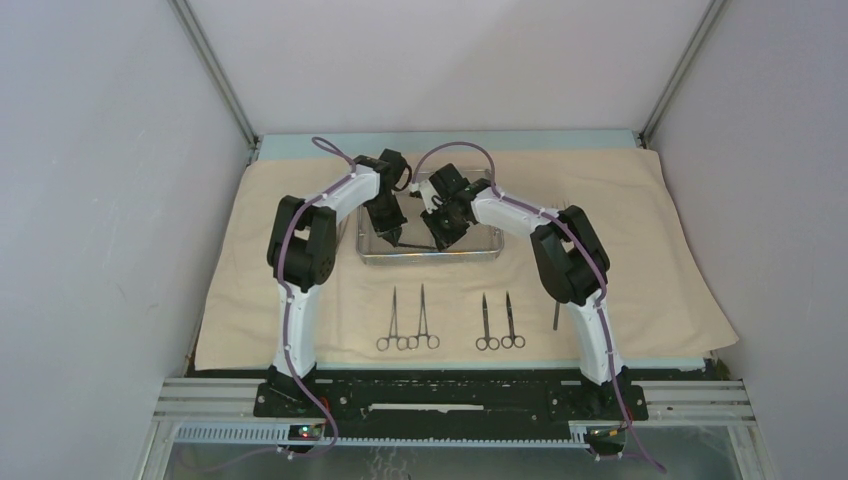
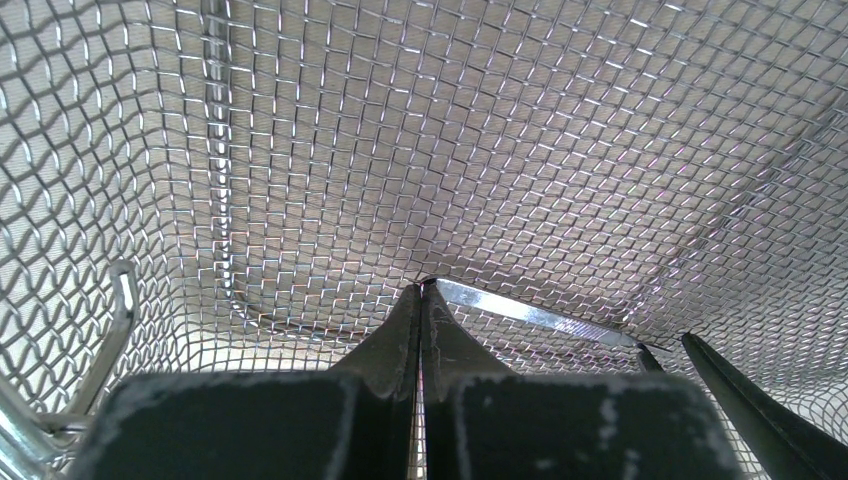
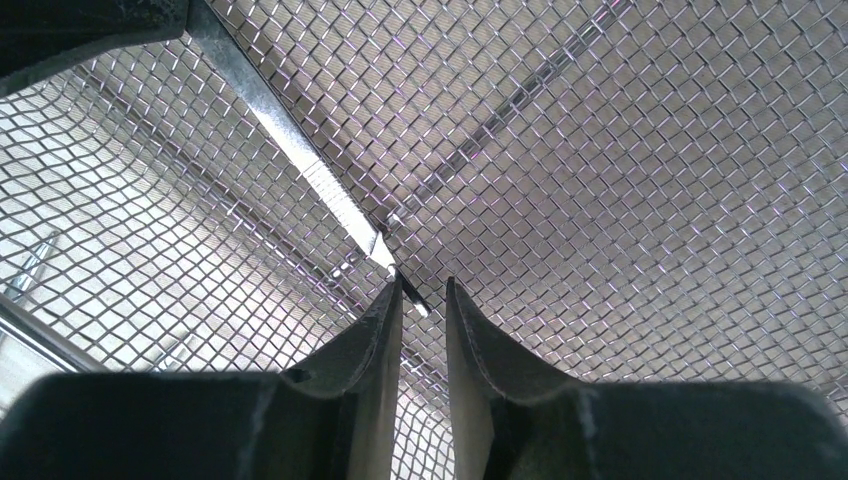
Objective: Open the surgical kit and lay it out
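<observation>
A slim flat metal instrument, like a scalpel handle, is inside the wire mesh basket near its front wall. One end meets the tips of my left gripper, which is shut. Its narrow far end reaches between the fingers of my right gripper, which stands part open with a gap around that tip. In the right wrist view the instrument runs diagonally from the left gripper's dark finger. Scissor-like instruments and clamps lie on the cloth in front.
Beige cloth covers the table, with thin bare strips at the back and front. Another long instrument lies partly beneath the right arm. Basket walls surround both grippers closely. A basket handle wire stands at the left.
</observation>
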